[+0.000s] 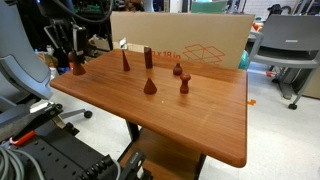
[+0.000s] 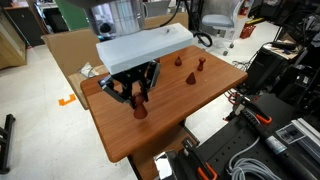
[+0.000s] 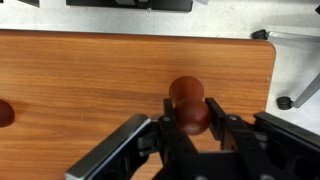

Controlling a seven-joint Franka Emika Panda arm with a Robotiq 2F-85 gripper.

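My gripper (image 1: 76, 58) is shut on a reddish-brown wooden piece (image 1: 77, 69) at the far left end of the table. The second exterior view has the same piece (image 2: 140, 111) pointing down below the fingers, near the table's close end. Seen from the wrist, its rounded knob (image 3: 190, 116) sits between the dark fingers, with bare wood around it. Whether its lower end touches the tabletop cannot be told.
On the wooden table (image 1: 215, 120) stand several other brown pieces: a small cone (image 1: 151, 87), a knobbed piece (image 1: 184, 85), a tall cone (image 1: 125, 61), a dark cylinder (image 1: 148, 57) and a low round-topped one (image 1: 178, 69). Cardboard (image 1: 215, 40) stands behind. The right end is clear.
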